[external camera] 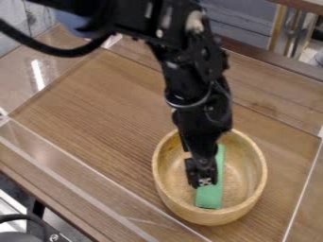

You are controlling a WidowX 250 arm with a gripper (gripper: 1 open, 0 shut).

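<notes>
My black gripper (202,168) hangs down into a round tan bowl (171,198), its tips over the upper left part of a green rectangular block (210,196) that lies in the bowl. Whether the fingers touch or grip the block, and how far apart they stand, is unclear in the camera view.
The wooden table (82,123) is bare to the left of the bowl. Its right side beside the bowl is clear as well. A dark arm fills the top middle and hides what lies behind it. A dark cable sits at the lower left corner.
</notes>
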